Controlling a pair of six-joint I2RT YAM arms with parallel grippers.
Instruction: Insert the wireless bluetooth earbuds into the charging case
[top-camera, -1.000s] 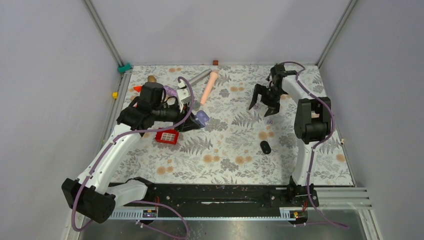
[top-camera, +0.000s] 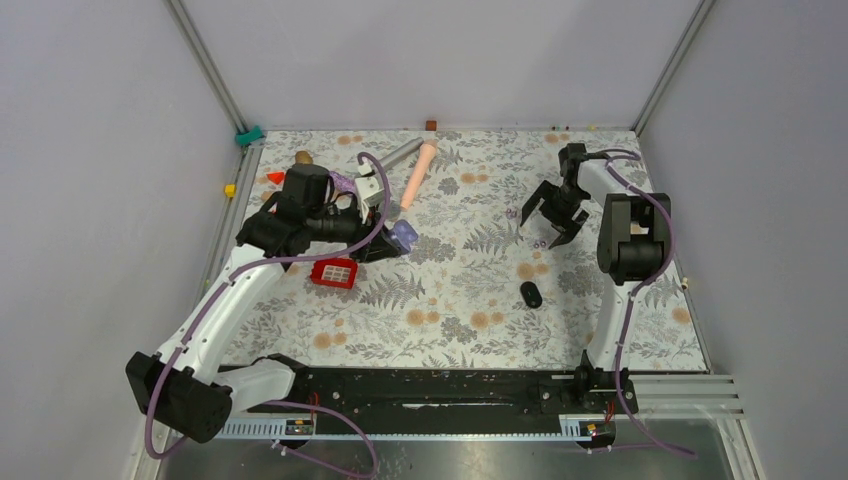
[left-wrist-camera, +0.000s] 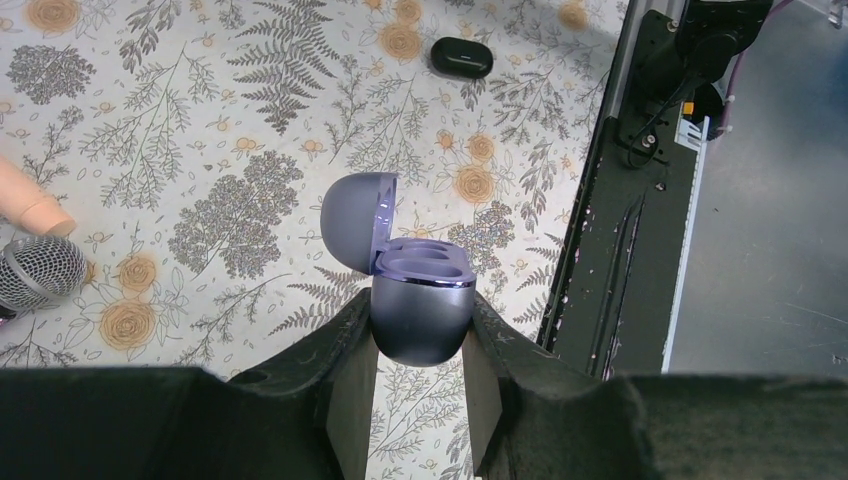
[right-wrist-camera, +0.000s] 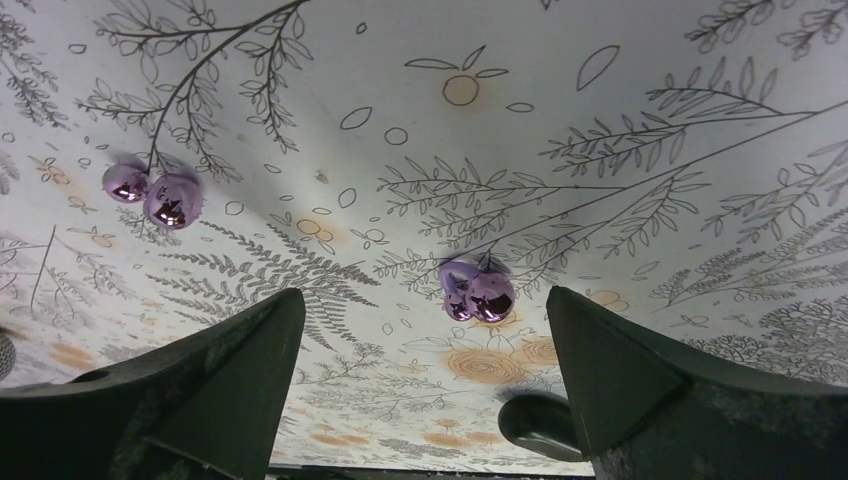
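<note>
The purple charging case (left-wrist-camera: 424, 305), lid flipped up and its slots bare, is held by my left gripper, shut on its lower body. In the top view the case (top-camera: 404, 236) is left of the table's middle. One purple earbud (right-wrist-camera: 484, 295) lies on the cloth between the widely parted fingers of my open right gripper, in the right wrist view. The other earbud (right-wrist-camera: 160, 195) rests further off to the upper left, outside the gap. From the top view, my right gripper (top-camera: 541, 224) hovers over the right side of the table with nothing in it.
A black oval object (top-camera: 531, 294) lies nearer the front. Around the left arm are a red box (top-camera: 334, 273), a peach-coloured tube (top-camera: 418, 175) and a microphone (left-wrist-camera: 40, 272). Patterned cloth lies clear between the case and the earbuds.
My right gripper has shifted rightward and toward the front, leaving the earbuds where they lay. The left arm with the case has barely moved.
</note>
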